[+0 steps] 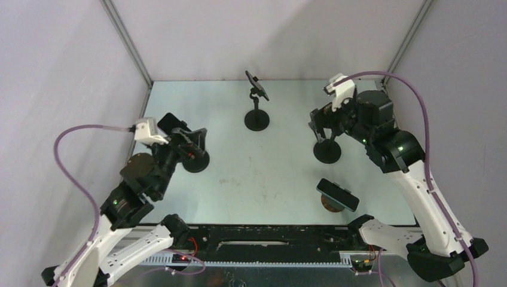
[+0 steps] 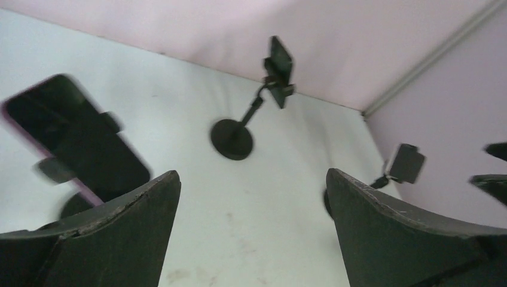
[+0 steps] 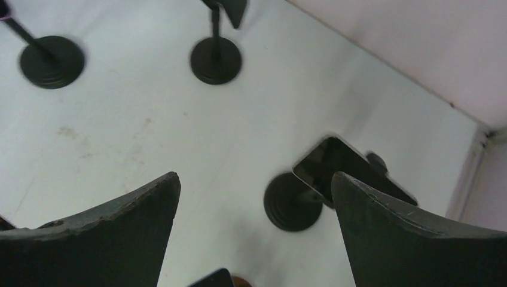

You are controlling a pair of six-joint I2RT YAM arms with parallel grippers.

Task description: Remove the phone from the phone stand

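Note:
Several small round-based stands hold dark slabs. On the left stand leans a black phone (image 2: 78,131) with a pinkish edge, and the open left gripper (image 1: 196,140) hovers beside it, its fingers (image 2: 128,221) empty. The back stand carries a thin dark phone (image 1: 257,85), tilted. Over the right stand (image 1: 327,151) hangs my right gripper (image 1: 318,124), also open and holding nothing; the phone (image 3: 350,164) there lies partly behind one finger in the right wrist view. Near the front right, another phone (image 1: 338,194) rests tilted on a brown-based stand (image 1: 332,204).
The pale tabletop (image 1: 257,173) is clear in the middle. White walls (image 1: 269,36) enclose the back and sides. A dark rail (image 1: 269,234) runs along the front edge.

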